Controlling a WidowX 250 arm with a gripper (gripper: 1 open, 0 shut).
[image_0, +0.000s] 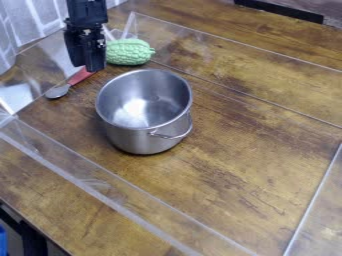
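Note:
The black robot gripper (86, 52) hangs at the upper left, over a small spoon (56, 90) with a red handle that lies on the wooden table left of the pot. Whether its fingers are open or shut is unclear. A steel pot (144, 112) with a side handle stands in the middle-left of the table. A green textured vegetable-like object (128, 51) lies behind the pot, just right of the gripper.
The right half of the wooden table (254, 130) is clear. Transparent panels edge the workspace on the left, front and right.

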